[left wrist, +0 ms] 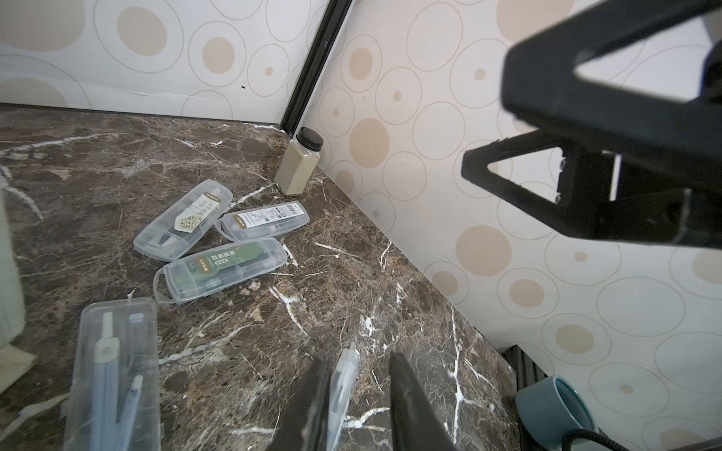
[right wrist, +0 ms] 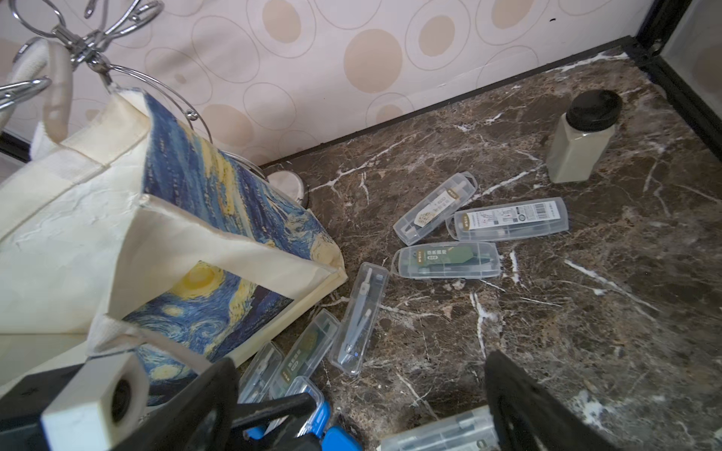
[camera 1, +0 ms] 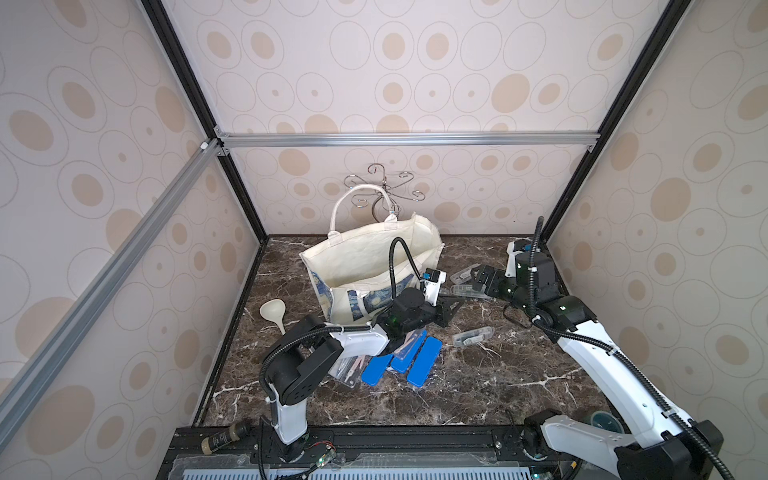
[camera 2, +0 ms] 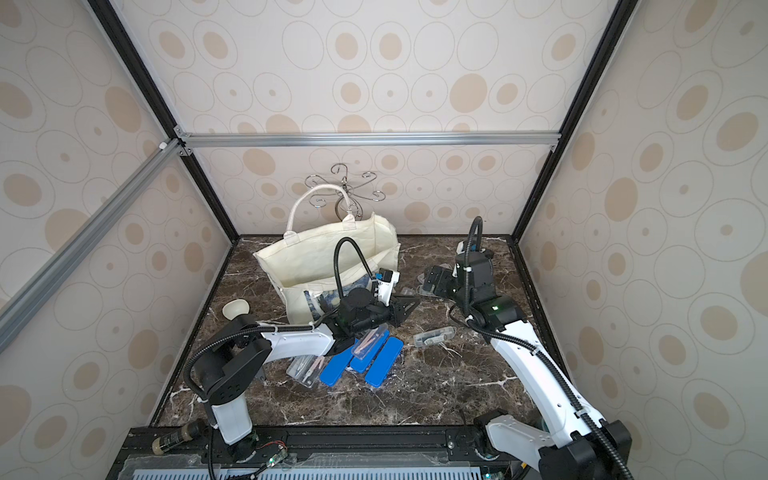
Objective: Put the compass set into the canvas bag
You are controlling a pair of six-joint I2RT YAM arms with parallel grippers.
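Note:
The cream canvas bag (camera 1: 360, 248) with starry-painted sides stands at the back centre. My left gripper (camera 1: 448, 312) is low in front of its right part; in the left wrist view its blurred fingers are nearly closed, and what is between them is unclear. My right gripper (camera 1: 480, 280) is raised right of the bag, open, its fingers apart in the right wrist view (right wrist: 361, 406). Clear compass cases lie on the marble, among them one with a compass (right wrist: 359, 319), a green-labelled one (right wrist: 443, 259) and a white-labelled one (right wrist: 507, 218).
Blue cases (camera 1: 424, 360) lie at the front centre. A white spoon (camera 1: 272, 312) is at left, a jar (right wrist: 579, 143) at back right, a teal cup (left wrist: 549, 409) at front right. A metal stand (right wrist: 82, 52) is behind the bag.

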